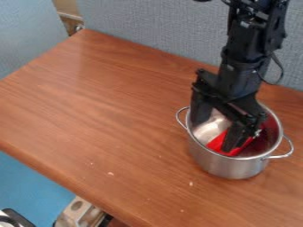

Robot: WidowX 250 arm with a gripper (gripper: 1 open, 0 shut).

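A steel pot (229, 164) with two wire handles stands on the wooden table (95, 106) at the right of the camera view. A red object (219, 140) lies inside it, partly hidden by the gripper. My black gripper (221, 122) reaches down into the pot from above, its fingers apart over the red object; whether it touches the object is hard to tell.
The left and middle of the wooden tabletop are clear. A grey padded wall (142, 22) runs along the back. A blue surface and some metal hardware lie beyond the table's edge at the lower left.
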